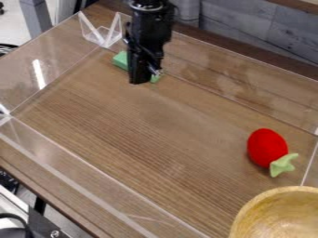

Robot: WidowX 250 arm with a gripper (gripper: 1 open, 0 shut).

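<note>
My black gripper [136, 74] reaches down at the upper left over a green block [122, 59], partly hiding it. The fingertips are low, at the block's front right; they look shut, and whether they touch the block I cannot tell. A red vegetable-like object [267, 147] with a pale green top lies on the wooden table [149, 139] at the right.
A yellow bowl [280, 214] sits at the bottom right. A clear angular holder [100, 30] stands at the back left. The middle of the table is clear. A wall bounds the back, and cables show beyond the left front edge.
</note>
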